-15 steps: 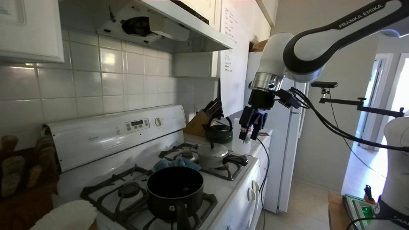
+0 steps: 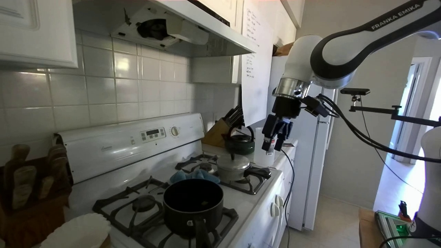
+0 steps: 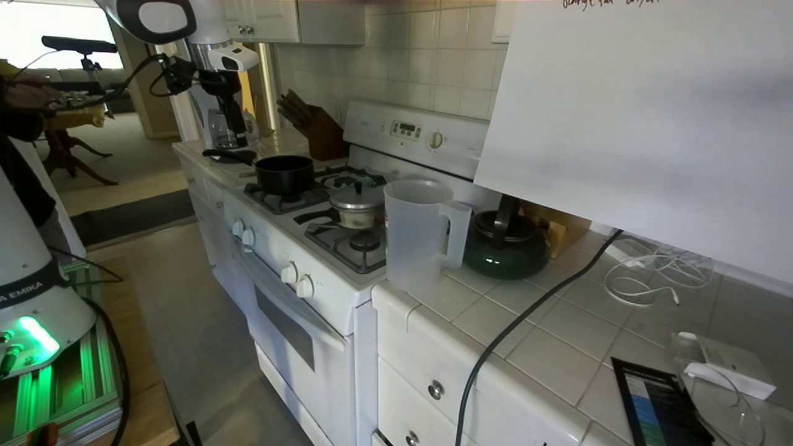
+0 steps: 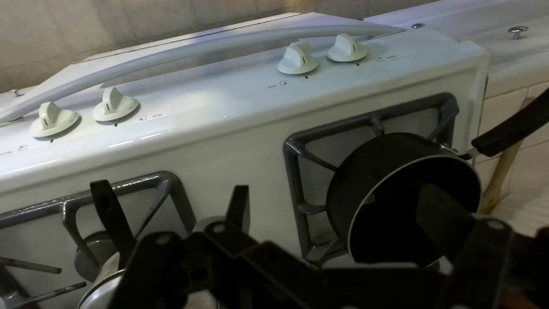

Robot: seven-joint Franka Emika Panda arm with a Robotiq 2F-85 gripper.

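Note:
My gripper (image 2: 272, 147) hangs fingers down above the front side of the stove, its two fingers apart and nothing visible between them. In the wrist view the fingers (image 4: 238, 208) stand wide apart, one overlapping the dark pot in the picture. That black saucepan (image 2: 193, 207) rests uncovered on a front burner, with a small light patch visible inside. A silver lidded pot (image 2: 233, 167) occupies the other front burner; its black handle (image 4: 110, 211) shows at lower left in the wrist view. Between the pots, farther back, lies a blue cloth (image 2: 194, 175).
A translucent pitcher (image 3: 416, 238) and green kettle (image 3: 505, 249) stand on the counter beside the stove. The range hood (image 2: 215, 35) overhangs the stove. Knife blocks (image 3: 327, 134) flank the stove, and a hanging white sheet (image 2: 257, 62) and black cable (image 3: 513, 323) border the space.
Exterior view 1 has shifted slightly, carrying the whole scene a little to the right in the picture. The arm, gripper and pots show no clear movement relative to one another.

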